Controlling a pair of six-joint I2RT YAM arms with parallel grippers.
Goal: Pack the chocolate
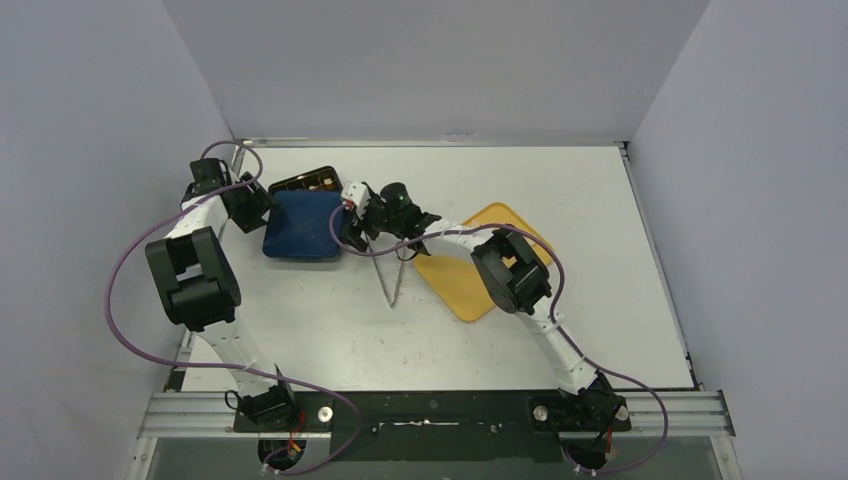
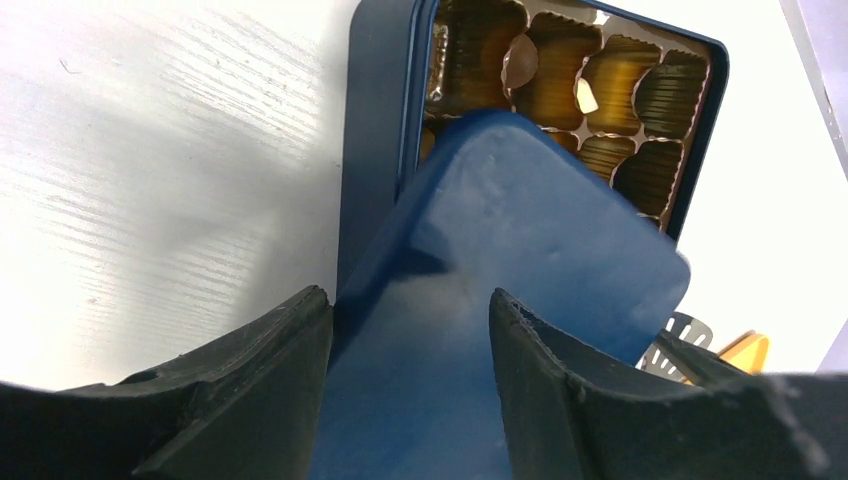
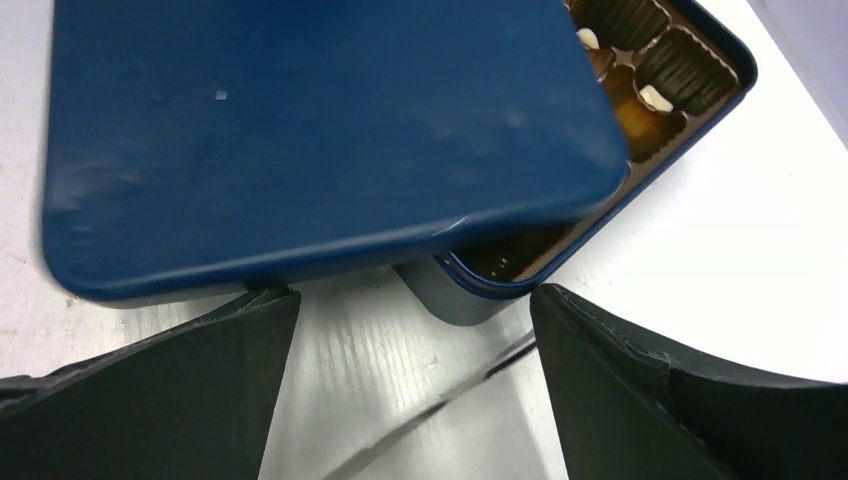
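A dark blue chocolate tin stands at the left of the table; its gold insert shows compartments, some with small pale bits. The blue lid lies askew over it, leaving the back part uncovered; in the right wrist view it overhangs a corner of the tin. My open left gripper is at the tin's left side, its fingers over the lid in its wrist view. My open right gripper is at the right side, just beside the lid's edge and tin corner.
A yellow tray lies to the right, partly under the right arm. Metal tongs lie on the table between tin and tray. The front middle and right of the table are clear.
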